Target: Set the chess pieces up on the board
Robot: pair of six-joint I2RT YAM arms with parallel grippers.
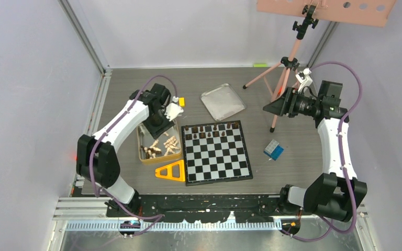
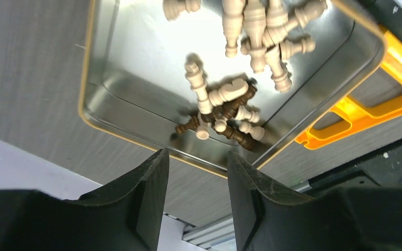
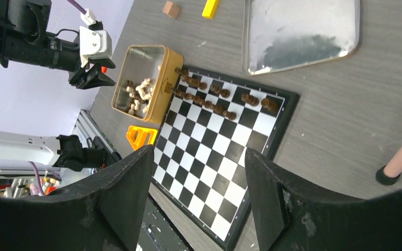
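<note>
The chessboard (image 1: 216,162) carries two rows of dark pieces (image 3: 217,107) along its back side; the rest of its squares are bare. My left gripper is open above the yellow-rimmed box (image 2: 89,78), which holds light pieces (image 2: 256,31) lying loose and a cluster of mixed dark pieces (image 2: 241,137) and light ones. Nothing is between its fingers. My right gripper stands open and empty, raised to the right of the board.
A metal tray (image 1: 223,102) sits behind the board, a yellow block (image 1: 181,101) left of it. An orange frame (image 1: 170,171) lies beside the board. A blue box (image 1: 273,150) and a pink tripod (image 1: 274,123) are on the right.
</note>
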